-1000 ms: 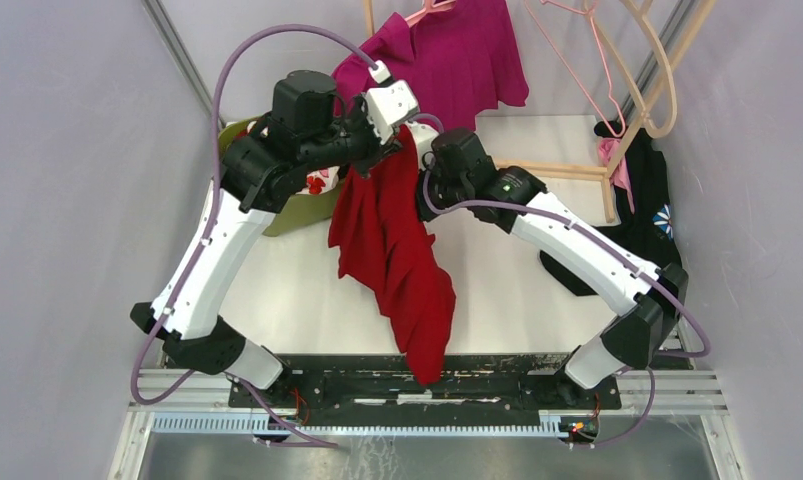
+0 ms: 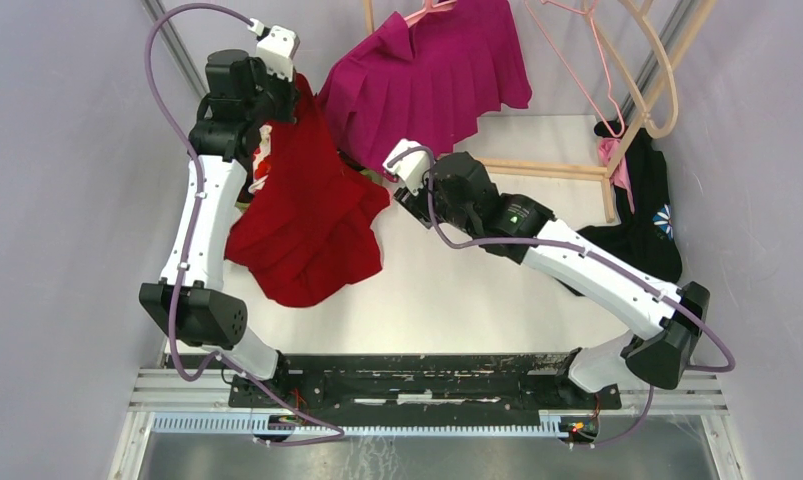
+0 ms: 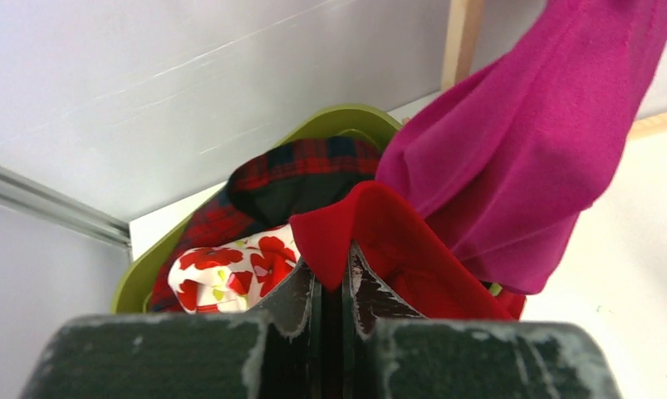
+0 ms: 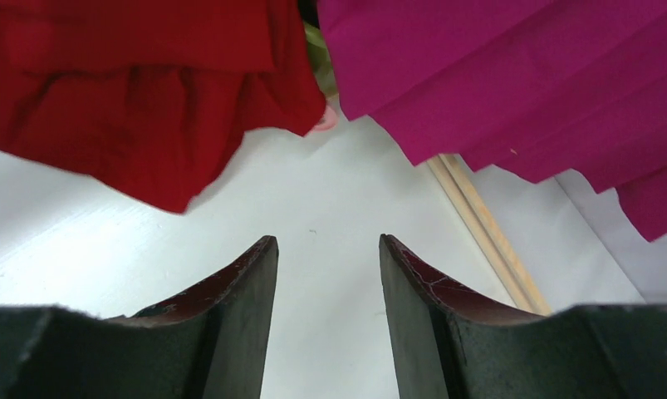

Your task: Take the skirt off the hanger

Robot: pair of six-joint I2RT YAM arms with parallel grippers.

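A red skirt (image 2: 312,220) hangs from my left gripper, which is shut on a pinched fold of the red cloth (image 3: 413,249). The skirt's lower part spreads over the left of the white table, in front of the basket. My right gripper stands open above bare table, nothing between its fingers, apart from the skirt. A magenta pleated skirt (image 2: 427,90) hangs on a pink hanger (image 2: 429,10) at the back. An empty pink hanger (image 2: 599,50) hangs at the upper right.
A green basket (image 3: 355,120) holding plaid and red-and-white patterned cloth stands at the back left, partly under the red skirt. The wooden rack (image 2: 547,170) stands at the back right, with a black garment (image 2: 637,240) beside it. The front middle of the table is clear.
My left gripper has carried the red skirt left and back over the basket, where its cloth swung and spread. My right gripper shifted a little left.
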